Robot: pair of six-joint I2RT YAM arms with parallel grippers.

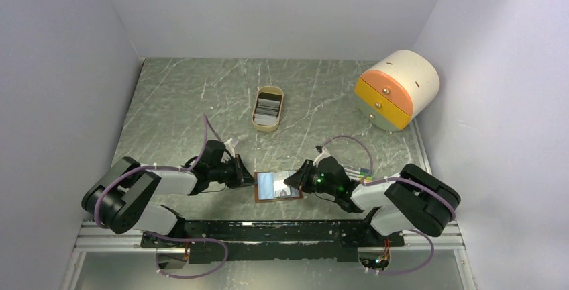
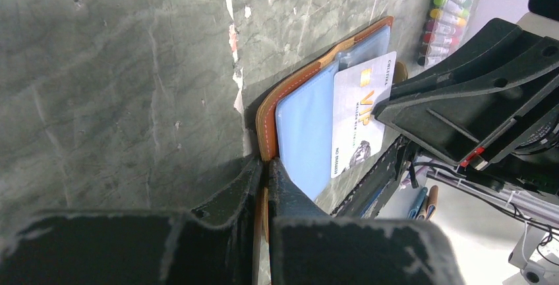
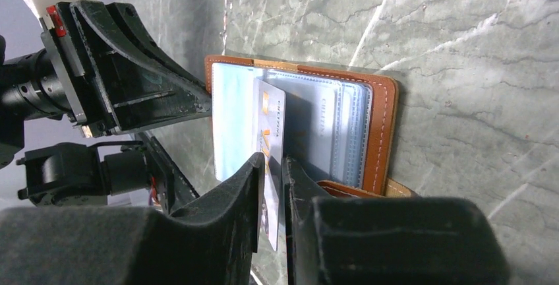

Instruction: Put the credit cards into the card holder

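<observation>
The card holder (image 1: 266,186) lies opened out at the table's front, with brown covers and clear bluish sleeves. My left gripper is shut on its brown left edge (image 2: 266,123). Over the sleeves, a pale credit card (image 2: 356,117) with orange lettering shows in the left wrist view. In the right wrist view the same card (image 3: 271,117) stands tilted between the fingers of my right gripper, which are slightly apart. How far the card's lower edge sits in a sleeve cannot be made out. A tan box (image 1: 266,127) farther back holds several grey cards.
A rounded drawer cabinet (image 1: 396,88) stands at the back right. Several coloured markers (image 2: 448,18) lie right of the holder, partly behind my right arm. Table space at the back left is clear.
</observation>
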